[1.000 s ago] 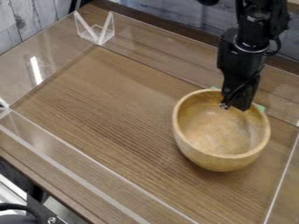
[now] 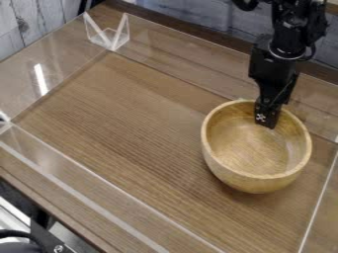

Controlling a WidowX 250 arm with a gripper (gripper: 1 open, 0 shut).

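A large yellow-tan wooden bowl (image 2: 251,153) rests on the wooden table (image 2: 106,109), right of center. The black robot gripper (image 2: 266,111) reaches down from the upper right to the bowl's back rim, its tips over or just inside the rim. The gripper is open; whether its fingers touch the bowl is not clear. The bowl looks empty, though its back inside edge is partly hidden by the gripper.
A clear wire-like holder (image 2: 109,32) stands at the back left. A dark cable or part lies at the bottom-left edge. The table's left and middle are clear.
The gripper has moved slightly down at the bowl's back rim since about a second ago. A small green object seen at the rim a second ago is not visible now.
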